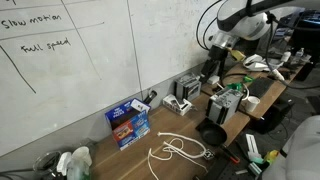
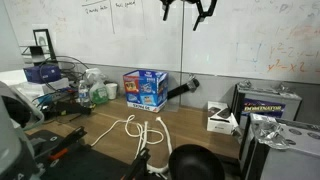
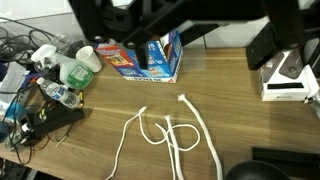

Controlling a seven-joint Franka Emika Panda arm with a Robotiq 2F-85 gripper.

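Note:
My gripper (image 2: 181,22) hangs high above the table, open, with nothing between its fingers. In the wrist view its dark, blurred fingers (image 3: 283,30) stand wide apart along the top edge. Below lies a loose white cord (image 3: 172,135) in loops on the wooden table, well clear of the gripper. A black pan (image 2: 197,163) sits right of the cord (image 2: 145,130), cut off at the bottom edge of the wrist view. Against the whiteboard stands a blue and red box (image 2: 146,88). A small white box (image 2: 222,118) with a dark top rests farther right.
Two metallic appliances, one marked Dominator (image 2: 262,106) and one with foil on top (image 2: 285,150), crowd the right side. A white cup (image 3: 88,58), a green-labelled bottle (image 3: 76,75) and tangled cables fill the left. Bare wood surrounds the cord.

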